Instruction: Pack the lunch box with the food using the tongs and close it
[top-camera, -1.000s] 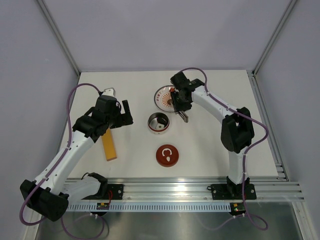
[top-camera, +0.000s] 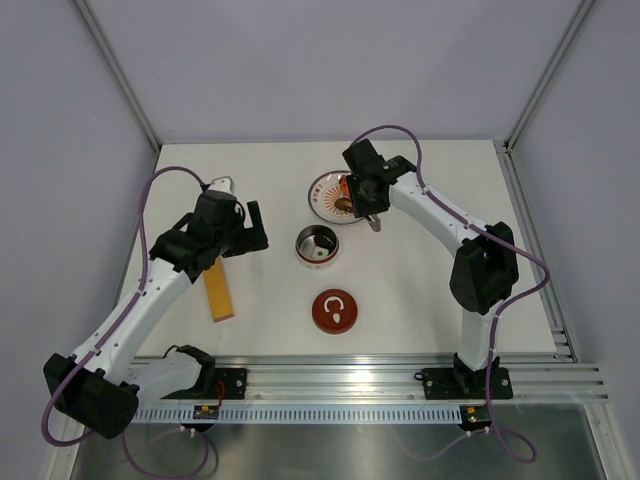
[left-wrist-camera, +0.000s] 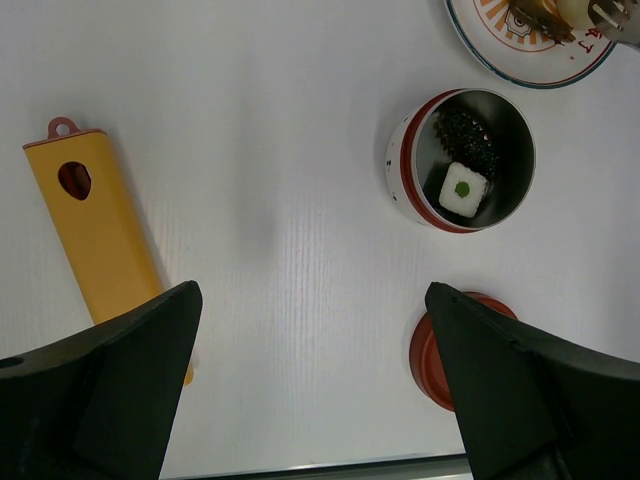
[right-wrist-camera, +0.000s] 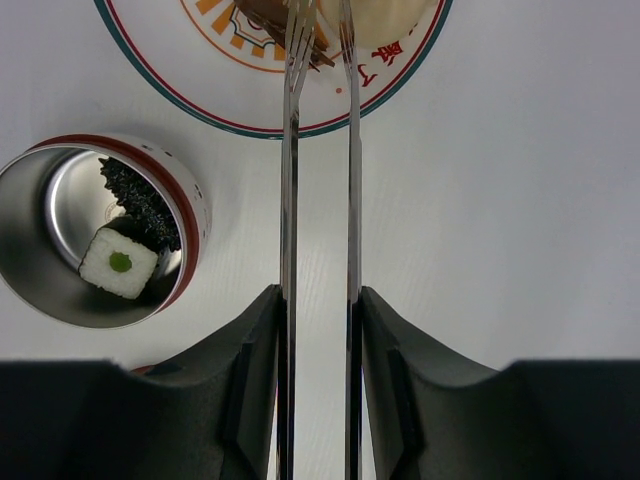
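Observation:
My right gripper (top-camera: 362, 200) is over the plate (top-camera: 322, 208) at the back, holding metal tongs (right-wrist-camera: 355, 230) whose tips reach the brown and pale food pieces (right-wrist-camera: 375, 22) on it. Left of the tongs, the lunch box (right-wrist-camera: 40, 235) holds a white rice piece with a green dot (right-wrist-camera: 117, 263) and dark seaweed-like food (right-wrist-camera: 140, 200). My left gripper (top-camera: 240, 228) stands open above the left of the table, nothing between its fingers.
A long yellow case (left-wrist-camera: 95, 225) lies at the left. A round red-brown lid (top-camera: 334, 311) lies at the front middle. The table's right side is clear apart from my right arm.
My right gripper with the tongs has shifted slightly back and to the right over the plate. The left arm is almost still.

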